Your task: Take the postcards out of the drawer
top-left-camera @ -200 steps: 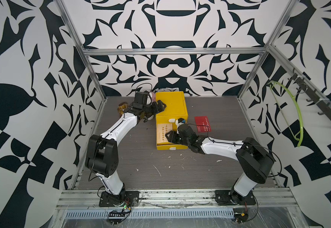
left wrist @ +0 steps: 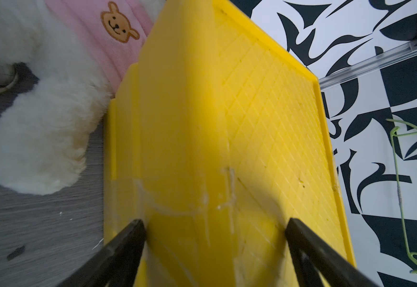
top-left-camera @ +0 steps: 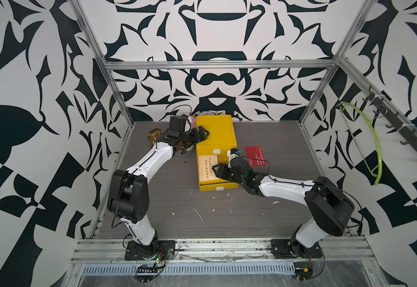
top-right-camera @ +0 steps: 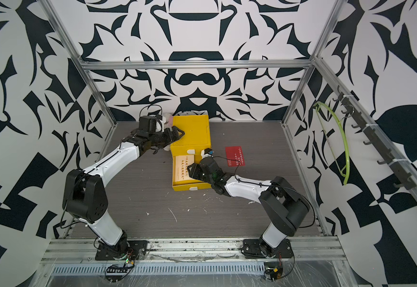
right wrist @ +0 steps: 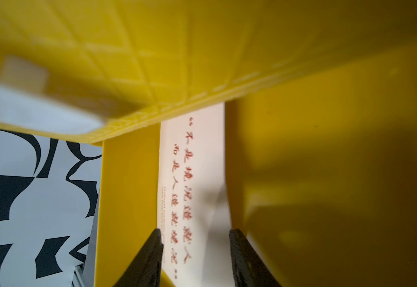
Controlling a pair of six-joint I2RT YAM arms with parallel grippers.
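A cream postcard (top-left-camera: 208, 168) with red writing lies in the left part of the pulled-out yellow drawer (top-left-camera: 219, 187). My right gripper reaches into the drawer over this card. Its fingers stand apart, one at each long edge of the card in the right wrist view; contact cannot be told. At the upper left of the yellow cabinet (top-left-camera: 215, 129), my left gripper is open, with a cabinet edge showing between its fingers. A red postcard (top-left-camera: 254, 156) lies on the table to the right of the cabinet.
A white plush toy (left wrist: 50, 124) in pink stands close beside the cabinet's left side. Behind the left arm sits a brown object (top-left-camera: 154, 135). The cabinet body overhangs the back of the drawer. The table front is clear except for small scraps.
Over the last second the drawer with the cream card has shifted slightly frontward and right. My right arm has moved a little to the right. The left arm has stayed still.
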